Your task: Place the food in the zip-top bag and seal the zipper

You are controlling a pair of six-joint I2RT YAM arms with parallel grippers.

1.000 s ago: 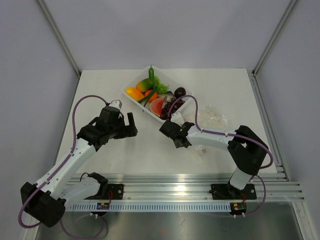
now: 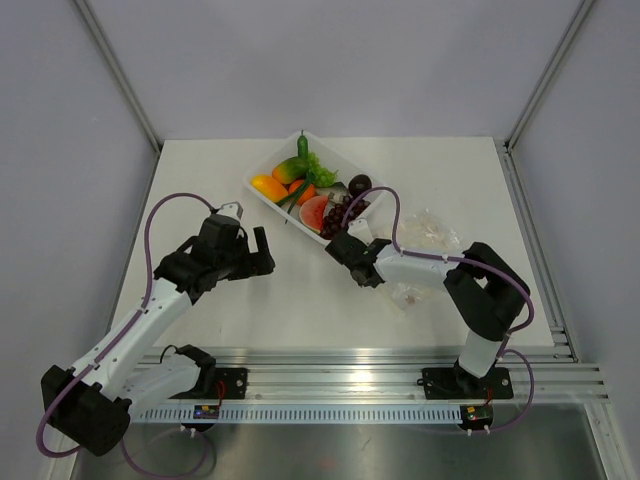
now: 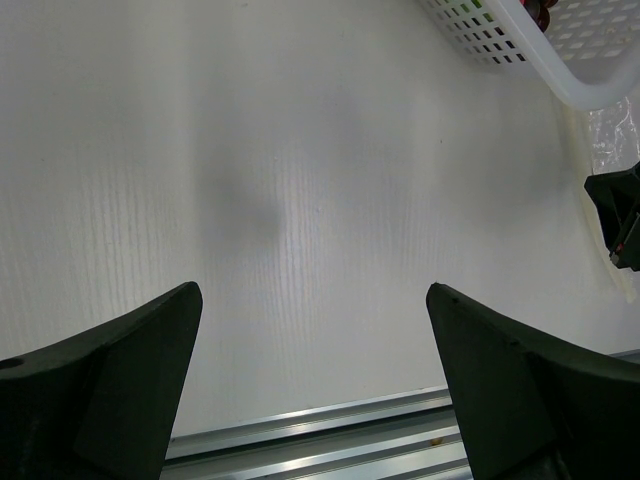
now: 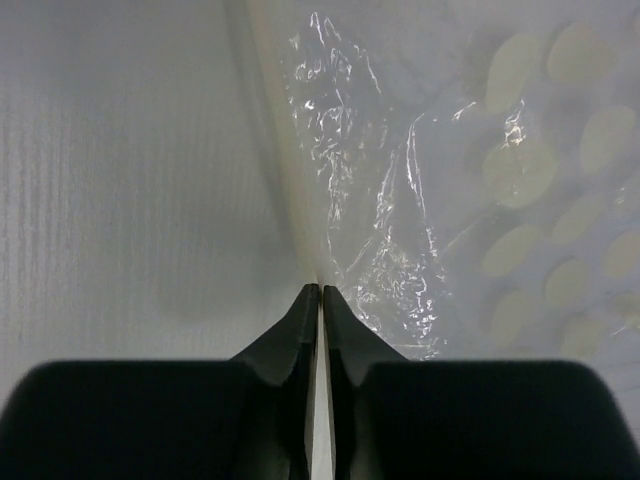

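Note:
A clear zip top bag [image 2: 425, 230] lies flat at the right of the table; in the right wrist view its pale edge strip [image 4: 280, 150] runs up from my right gripper, whose fingertips are nearly together at that edge. Whether they pinch it is unclear. My left gripper [image 2: 260, 252] stands open over bare table, left of the bag, with nothing between its fingers. The food sits in a white basket [image 2: 256, 190] at the back: peppers, an orange, greens, a watermelon piece [image 2: 313, 212], grapes and a dark round item [image 2: 360, 185].
The basket's near corner is close to the right gripper. The table [image 2: 180, 170] is bare at the left and front middle. A metal rail [image 2: 300, 355] runs along the front edge.
The right arm has shifted slightly rightward and up in the top view. The left arm and the basket have not moved.

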